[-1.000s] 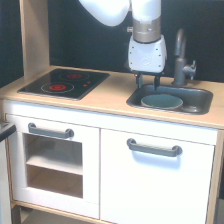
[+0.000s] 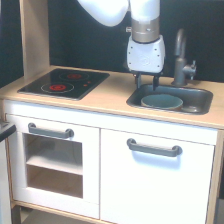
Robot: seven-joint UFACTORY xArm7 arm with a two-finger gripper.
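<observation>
My gripper (image 2: 146, 81) points down above the back-left edge of the dark sink (image 2: 196, 102). Its two dark fingers stand apart, and nothing shows between them. A teal-green dish (image 2: 162, 101), round and shallow, rests in the basin, just right of and below the fingertips. The gripper and the dish look apart, though the exact height between them is hard to judge from this view.
A dark faucet (image 2: 180, 62) rises behind the sink, close to the right of my gripper. To the left lies a black stovetop (image 2: 65, 83). Bare wooden counter (image 2: 105, 98) separates the two. Below are an oven door and a white cupboard (image 2: 150, 185).
My gripper has shifted very slightly to the left. The dish, the faucet and the doors look the same as before.
</observation>
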